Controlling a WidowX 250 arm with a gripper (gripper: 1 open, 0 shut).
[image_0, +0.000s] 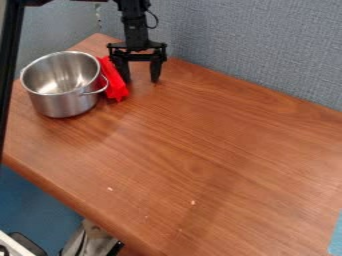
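My black gripper is at the back left of the table, just right of a steel pot with side handles. Its two fingers point down and stand apart, low over the wood; I cannot make out anything held between them. A red cloth-like item lies against the pot's right side, partly behind it and next to my left finger.
The wooden table is clear across its middle and right. Grey padded walls border the back and left. The table's front-left edge drops to a blue floor.
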